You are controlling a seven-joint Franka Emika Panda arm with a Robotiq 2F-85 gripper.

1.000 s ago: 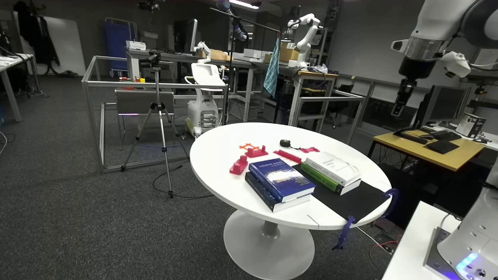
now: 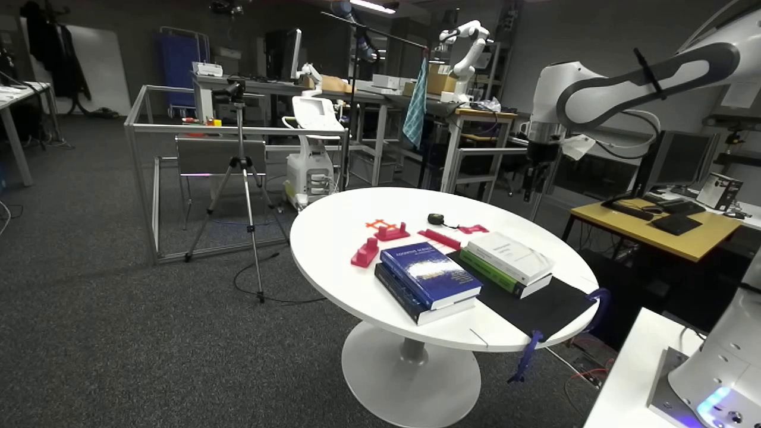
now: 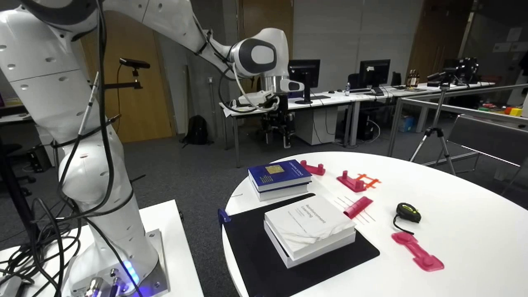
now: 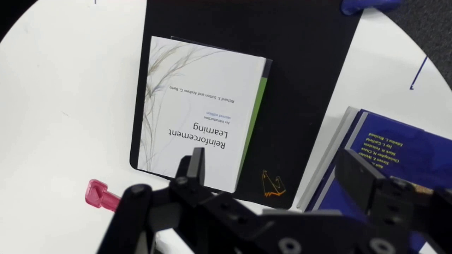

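Observation:
My gripper hangs high above the round white table, its fingers wide apart and nothing between them. Below it in the wrist view, a white Reinforcement Learning book (image 4: pixel 199 106) rests on a green-spined book (image 4: pixel 253 122), both on a black mat (image 4: pixel 305 97). To the right lies a blue book (image 4: pixel 402 135) on top of another, partly covered by a finger. In exterior view 2 the gripper (image 3: pixel 279 138) is up in the air behind the two book stacks, touching neither the white book (image 3: pixel 309 225) nor the blue book (image 3: pixel 279 174).
Around the stacks lie several pink plastic parts (image 3: pixel 419 253), an orange lattice piece (image 3: pixel 367 181) and a tape measure (image 3: pixel 408 212). Purple clamps (image 2: pixel 600 307) grip the table edge by the mat. The far part of the tabletop (image 2: pixel 342 217) is clear.
The arm has swung left in exterior view 1, bringing the gripper from over the yellow desk to above the table's far right side. Books and small parts have stayed put.

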